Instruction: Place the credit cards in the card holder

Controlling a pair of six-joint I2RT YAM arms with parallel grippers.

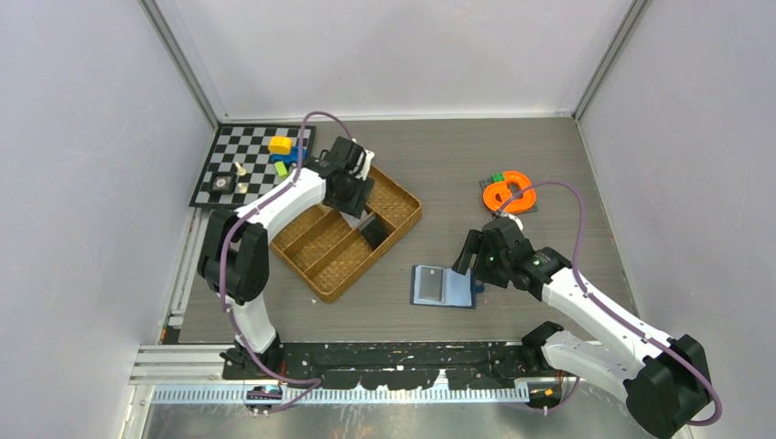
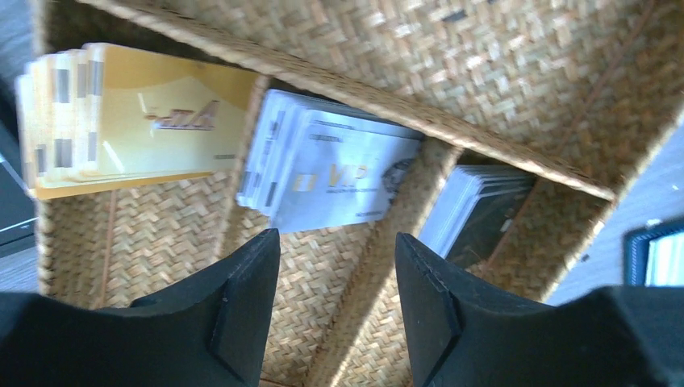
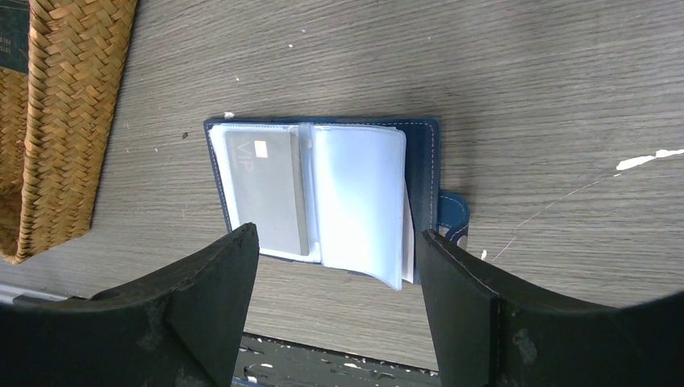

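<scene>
A woven basket (image 1: 343, 283) with dividers holds stacks of cards. In the left wrist view, gold cards (image 2: 161, 117), pale blue VIP cards (image 2: 347, 173) and black cards (image 2: 488, 218) lie in separate compartments. Above the basket, my left gripper is part open, its fingers apart below the blue stack with nothing between them. The navy card holder (image 3: 423, 173) lies spread open on the table, its clear sleeves showing and a grey VIP card (image 3: 266, 189) in the left one. Over the holder's near side hovers my right gripper, open and empty.
Behind the basket on the left sits a checkered board (image 1: 220, 169) with a yellow block (image 1: 280, 144) and small toys. An orange toy track (image 1: 509, 192) stands at the right. The table between basket and track is clear.
</scene>
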